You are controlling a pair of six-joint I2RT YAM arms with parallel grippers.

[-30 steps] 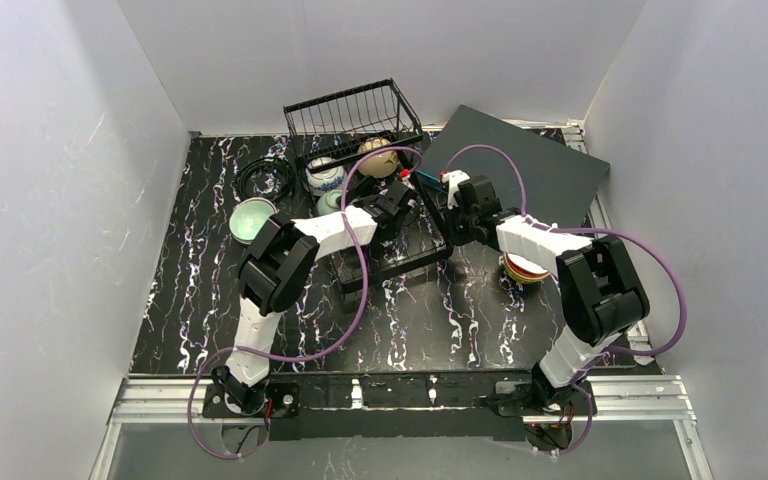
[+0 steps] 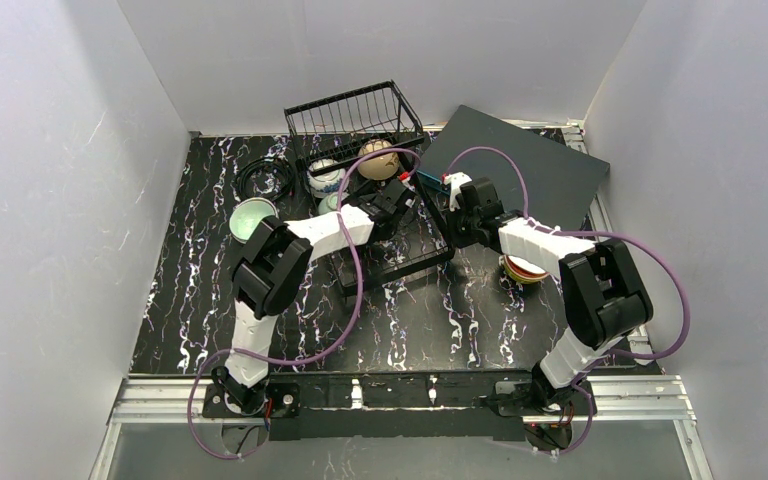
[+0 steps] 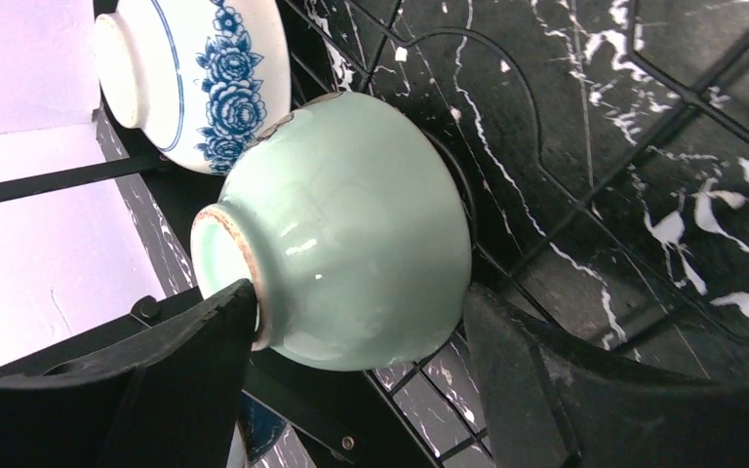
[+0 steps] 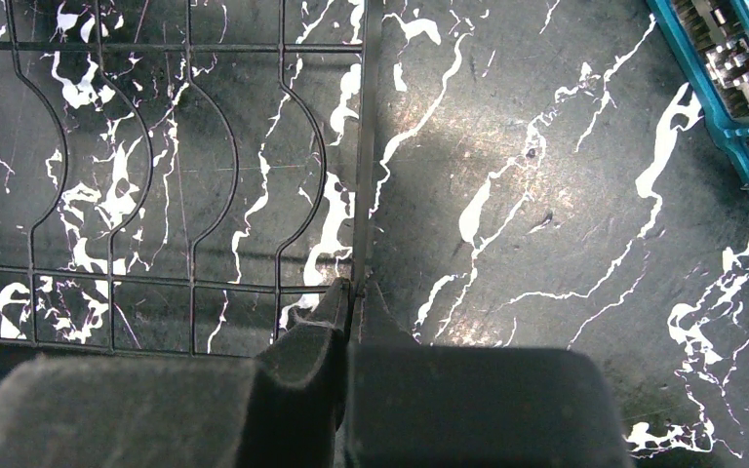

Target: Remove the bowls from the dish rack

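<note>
In the left wrist view a pale green bowl (image 3: 371, 229) lies tipped on its side in the wire dish rack (image 3: 585, 210). My left gripper is open around it, one finger by its foot and the other by its opposite side; whether both touch it is unclear. Behind it is a white bowl with blue flowers (image 3: 216, 83). The top view shows a tan bowl (image 2: 378, 160) at the back of the rack. My right gripper is shut on the rack's thin side bar (image 4: 366, 146).
A light green bowl (image 2: 251, 218) stands on the counter left of the rack. Stacked dishes (image 2: 526, 268) sit partly under the right forearm. A coiled black cable (image 2: 265, 179) and a dark board (image 2: 520, 165) lie towards the back. The front counter is clear.
In the top view my left arm has shifted slightly left and its gripper now covers more of the green bowl. The right gripper stays at the rack's side, almost still.
</note>
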